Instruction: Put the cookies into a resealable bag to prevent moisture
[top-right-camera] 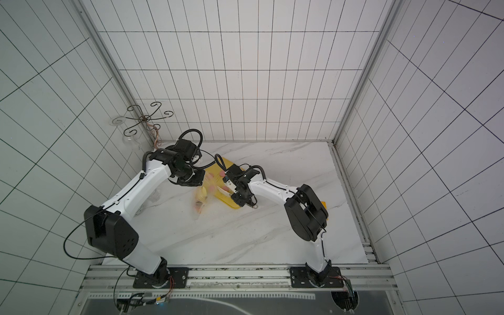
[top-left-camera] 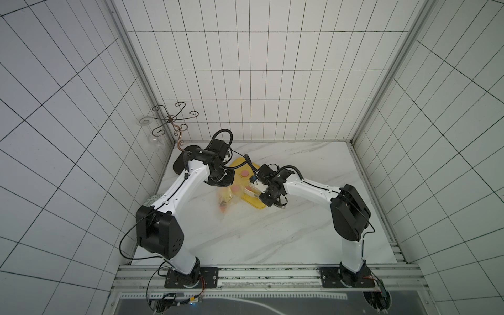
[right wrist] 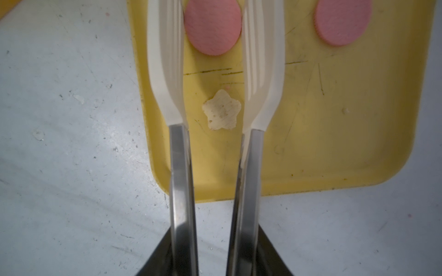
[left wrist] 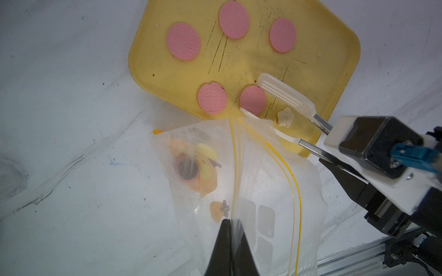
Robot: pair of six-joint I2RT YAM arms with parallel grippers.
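Note:
In the left wrist view my left gripper is shut on the resealable bag (left wrist: 271, 184), gripping its thin film. The bag is translucent, with a printed picture and yellow seal lines; its mouth hangs spread beside the tray. My right gripper reaches over the yellow tray (right wrist: 276, 190), open. Its white tong-like fingers (right wrist: 263, 82) stand either side of a pink round cookie (right wrist: 212, 25) and a small pale star cookie (right wrist: 222, 110). The fingertips are cut off in the right wrist view. Several more pink cookies (left wrist: 183, 41) lie on the tray.
A scrolled metal stand (top-left-camera: 170, 119) rises at the back left, on a dark oval base (top-left-camera: 183, 157). A clear object (left wrist: 11, 179) sits left of the bag. The table's right side and front (top-left-camera: 273, 236) are mostly free.

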